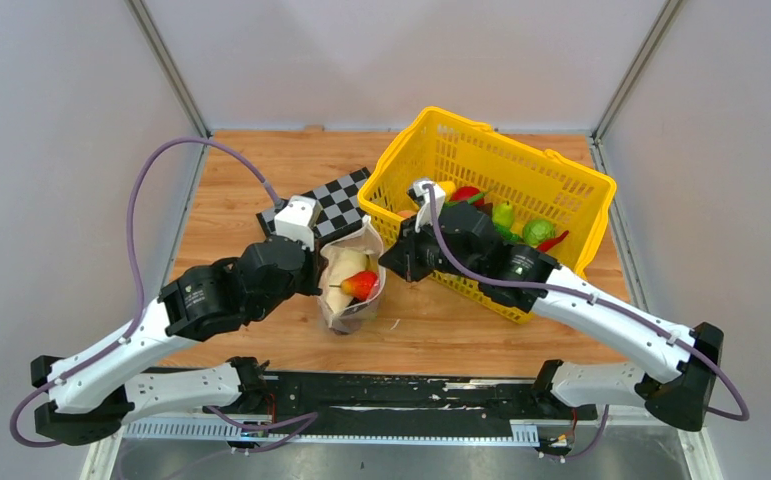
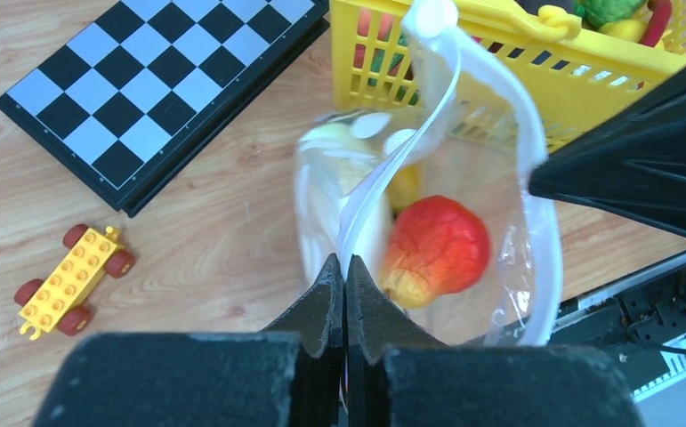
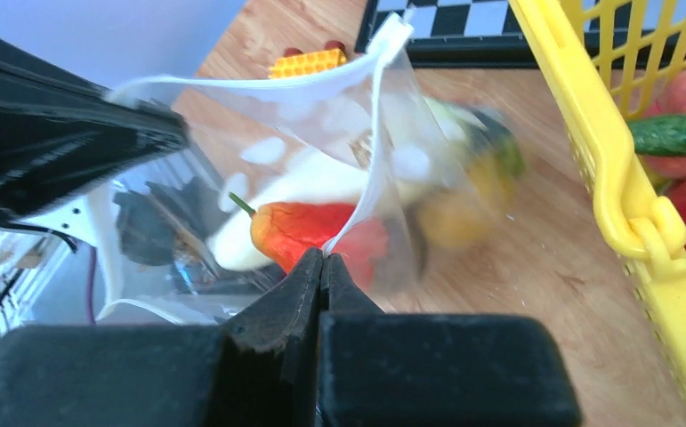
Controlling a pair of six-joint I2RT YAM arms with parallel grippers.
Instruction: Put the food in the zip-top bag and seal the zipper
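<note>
The clear zip top bag (image 1: 366,238) stands mouth up between my grippers, its rim spread apart. Inside it are a red-orange pear-shaped fruit (image 2: 437,247), a long pale vegetable (image 1: 346,265) and something yellow (image 2: 405,187). My left gripper is shut on one side of the bag's rim, the film running down between its fingertips. On the opposite side my right gripper is shut with the rim's edge pinched at its tips. The bag's lower part shows between the arms in the top view.
A yellow basket (image 1: 561,180) of several play foods stands close behind the right gripper. Behind the bag lies a black-and-white checkered board (image 1: 336,205). A yellow toy-brick car (image 2: 70,280) sits left of the bag. Wood is clear at the front.
</note>
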